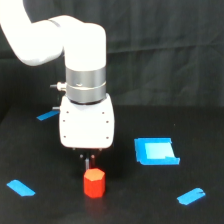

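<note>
A small red block (95, 183) with a faceted outline rests on the dark table in the lower left half of the camera view. My white gripper (88, 159) points down just behind it in the picture, its dark, thin fingers ending close to the block's top edge. The fingertips are too small and dim to show whether they are open or shut. Whether they touch the block cannot be made out. The block's front and top faces are in plain sight.
A light-blue square tray or patch (156, 147) lies to the right of the gripper. Flat blue strips lie at the front left (21, 188), the front right (191, 196) and behind the arm (47, 115). Between them the black tabletop is bare.
</note>
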